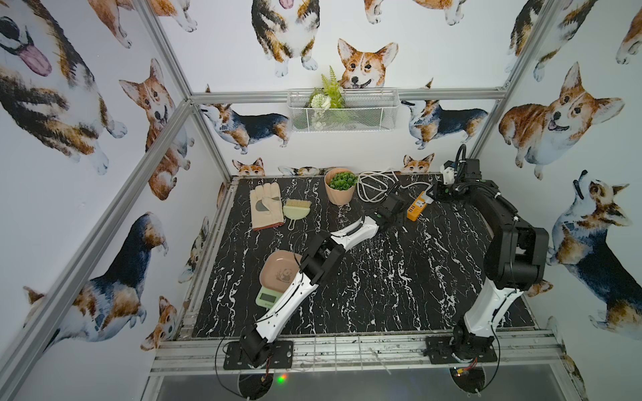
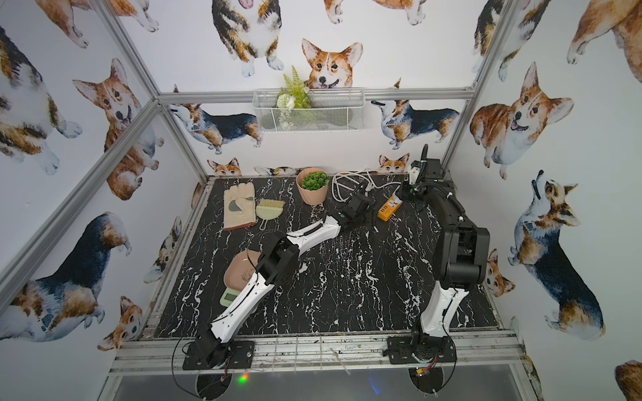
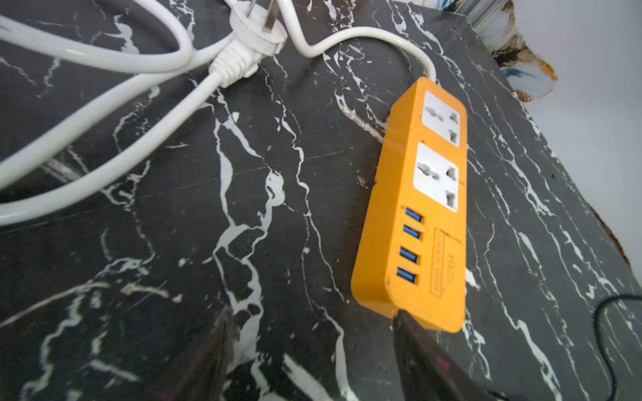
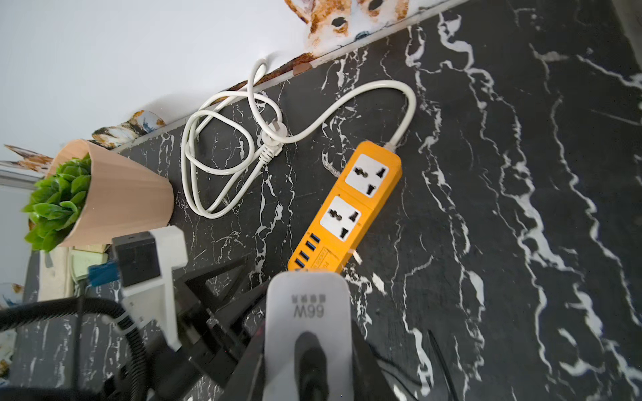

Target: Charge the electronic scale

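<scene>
An orange power strip (image 3: 414, 207) with two white sockets and several blue USB ports lies at the back right of the dark table (image 1: 428, 280). My right gripper is over it, around a white 66W charger (image 4: 307, 297). My left gripper stands open and empty just left of the strip's near end. The scale (image 1: 267, 298), green with a pink tray (image 1: 277, 267), sits at the front left, partly behind my left arm.
A potted plant (image 1: 339, 190), coiled white cable (image 1: 371, 187), glove (image 1: 266, 207) and brush (image 1: 296, 211) line the back. The right middle of the table is clear.
</scene>
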